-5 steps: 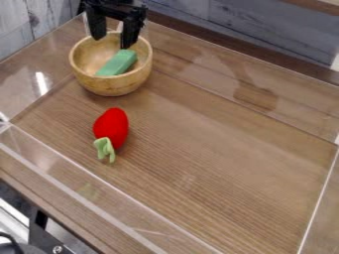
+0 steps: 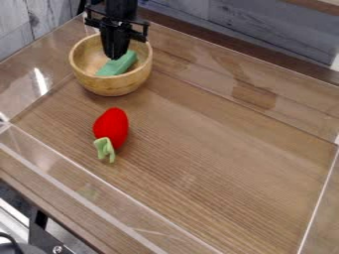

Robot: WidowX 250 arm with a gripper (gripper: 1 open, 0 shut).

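Observation:
My gripper (image 2: 117,40) reaches down into a tan wooden bowl (image 2: 86,79) at the upper left, its fingertips at a green object (image 2: 117,62) lying inside. The fingers look close together; whether they grip the green object cannot be made out clearly. A red object with a pale green end (image 2: 111,129), like a toy radish or pepper, lies on the table below the bowl.
The wooden table (image 2: 239,169) is clear across the middle and right. A grey panel edge runs along the upper left beside the bowl.
My gripper has come down further into the bowl onto the green object, its fingers now closer together than before.

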